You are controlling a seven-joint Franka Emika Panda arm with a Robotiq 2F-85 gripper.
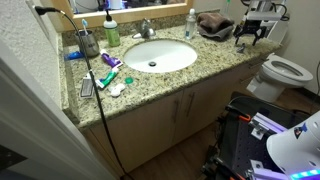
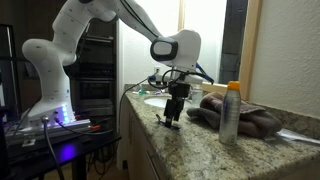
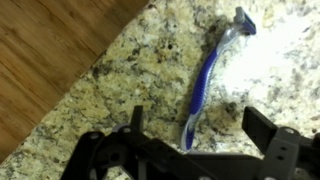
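In the wrist view a blue-handled razor (image 3: pixel 203 84) lies on the speckled counter, its head at the upper right and its handle end toward me. My gripper is open above the counter, with dark fingers (image 3: pixel 136 121) on either side of the razor's lower handle. Nothing is gripped. From exterior view 2, the gripper (image 2: pixel 170 119) hangs low over the countertop near its front edge. Exterior view 1 has the gripper (image 1: pixel 240 41) small at the far right end of the counter.
A clear bottle (image 2: pixel 230 116) and a grey-brown towel (image 2: pixel 250 118) stand near the arm. The sink (image 1: pixel 160 55) lies farther along the counter. Toothpaste (image 1: pixel 108 76), a green soap bottle (image 1: pixel 112 34) and a cup of brushes (image 1: pixel 88 44) are beyond it. A toilet (image 1: pixel 282 72) adjoins the counter's end.
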